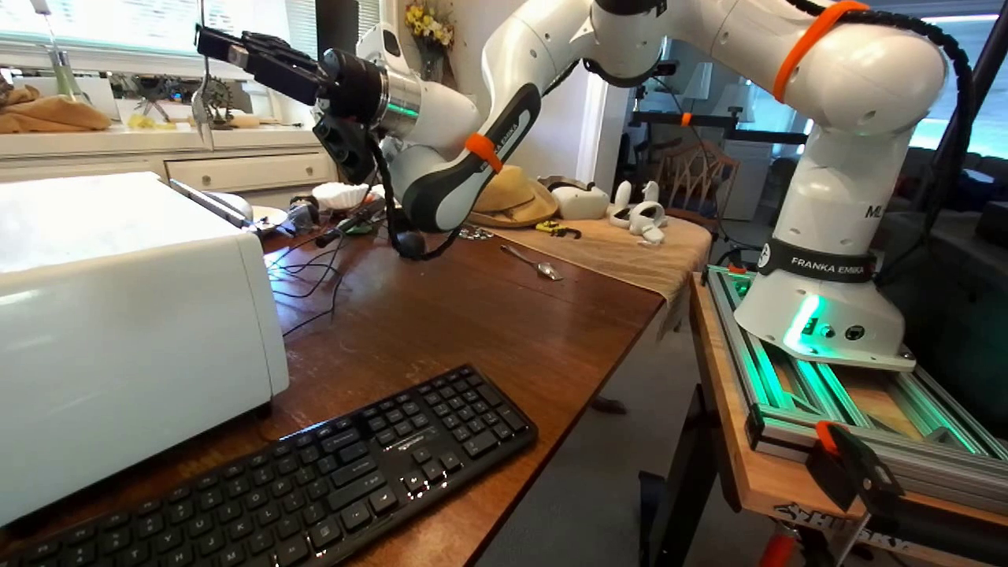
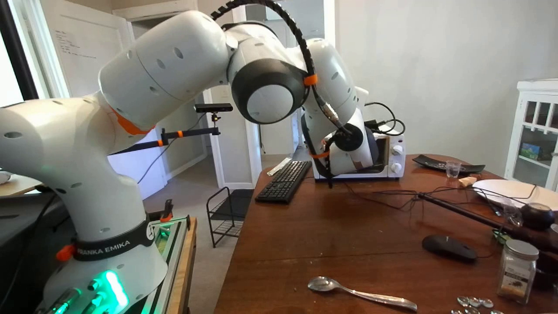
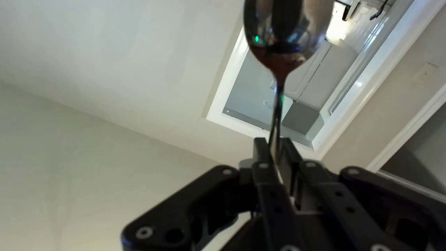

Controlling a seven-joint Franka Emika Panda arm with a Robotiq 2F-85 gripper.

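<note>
A metal spoon is pinched by its handle in my gripper, its bowl beyond the fingertips in the wrist view. In exterior view 1 the gripper is high at the upper left, above and behind the white toaster oven. The held spoon dangles there with its bowl downward, apart from the oven. My arm hides the gripper and this spoon in exterior view 2. A second spoon lies on the wooden table.
A black keyboard sits beside the oven. Cables, a dark stand pole, a mouse, a glass jar and a white plate occupy the table's far side. Its middle is mostly bare.
</note>
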